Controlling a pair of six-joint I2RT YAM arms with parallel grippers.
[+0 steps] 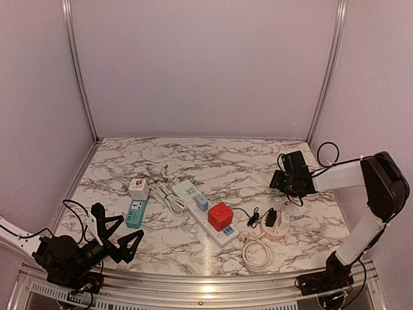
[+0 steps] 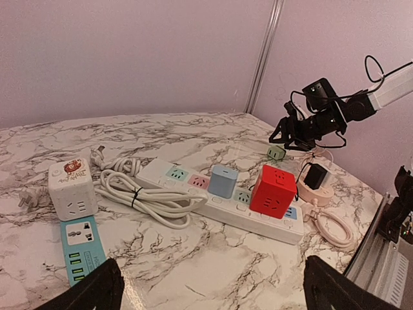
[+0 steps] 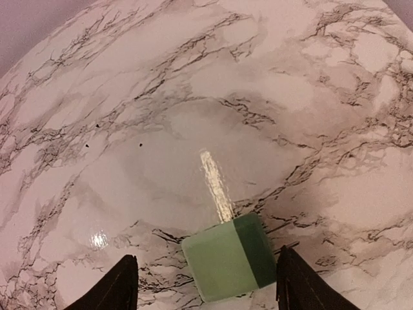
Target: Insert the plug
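A green cube (image 3: 226, 258) lies on the marble table between the fingertips of my right gripper, at the back right; the right fingertip is at its side, the left one stands apart, so the gripper is open. In the left wrist view the cube (image 2: 276, 152) shows below that gripper. My left gripper (image 1: 121, 236) stands open at the front left, nothing between its fingers. A white power strip (image 1: 190, 189) in mid table carries a blue cube (image 1: 202, 203) and a red cube (image 1: 221, 217).
Teal strip (image 1: 135, 214) with white cube (image 1: 138, 189) lies left, coiled white cables (image 1: 170, 200) beside it. A round socket block (image 1: 274, 229) with a black plug and a coiled cord (image 1: 258, 258) sits front right. The back middle is clear.
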